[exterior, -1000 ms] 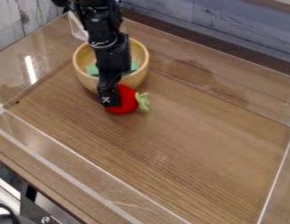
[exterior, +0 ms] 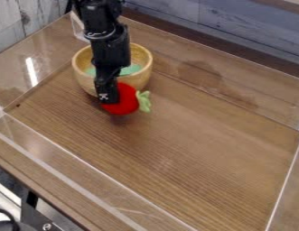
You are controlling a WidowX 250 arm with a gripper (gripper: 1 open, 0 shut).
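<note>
A red strawberry-like object [exterior: 124, 105] with a green leafy end pointing right sits at the front of a yellow bowl [exterior: 138, 63], which holds something light green. My black gripper [exterior: 113, 97] comes down from the top, over the bowl's front, with its fingertips on the red object. It appears shut on it, though the fingers partly hide the contact.
The wooden tabletop is clear to the right and in front. A pale wall runs along the back, and a light clear object stands at the upper left behind the bowl.
My gripper and the red object have shifted slightly left and up since about a second ago, and the gripper's angle has changed a little.
</note>
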